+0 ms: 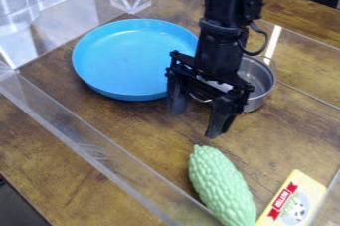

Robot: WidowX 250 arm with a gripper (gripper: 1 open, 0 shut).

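My black gripper hangs in the middle of the camera view, open, its fingers low over the wooden surface. It is in front of a metal bowl that it partly hides. A blue plate lies to its left. Below the gripper, nearer the front, lies a green textured vegetable.
A yellow and white box lies at the front right. Clear plastic walls run along the left and front. Bare wood is free at the left front and at the right.
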